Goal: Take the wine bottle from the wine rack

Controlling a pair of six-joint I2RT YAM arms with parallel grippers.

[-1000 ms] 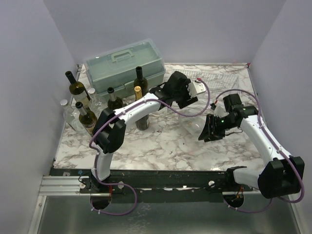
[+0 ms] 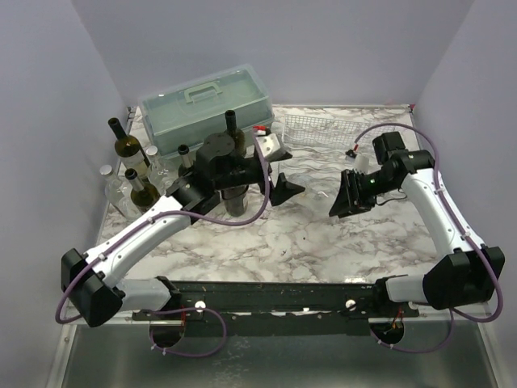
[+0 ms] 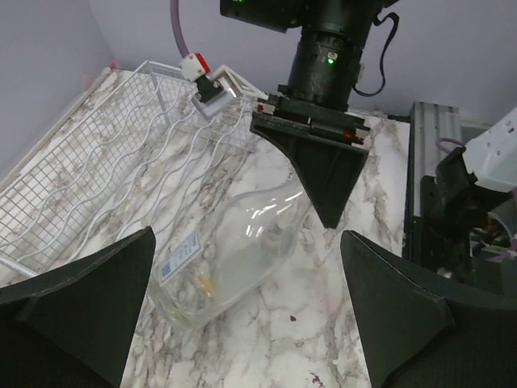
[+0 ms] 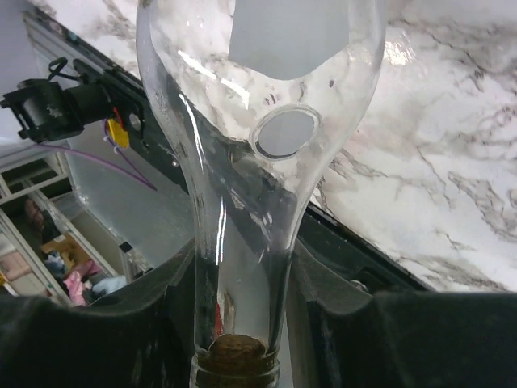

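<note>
A clear bottle (image 3: 222, 250) lies tilted in front of the white wire rack (image 2: 323, 129), its neck toward my right gripper (image 2: 343, 194). In the right wrist view the bottle (image 4: 254, 162) fills the middle, its corked neck (image 4: 238, 356) between that gripper's fingers; whether they grip it is unclear. My left gripper (image 2: 275, 179) is open to the left of the bottle, with its fingers (image 3: 73, 323) apart and nothing between them.
Several dark and clear bottles (image 2: 129, 153) stand at the left, beside a green plastic box (image 2: 206, 105) at the back. The marble surface (image 2: 283, 250) at the front is clear.
The left arm has swung toward the front and left, growing larger in the top view. The right gripper has moved slightly up in the image, at the bottle's neck.
</note>
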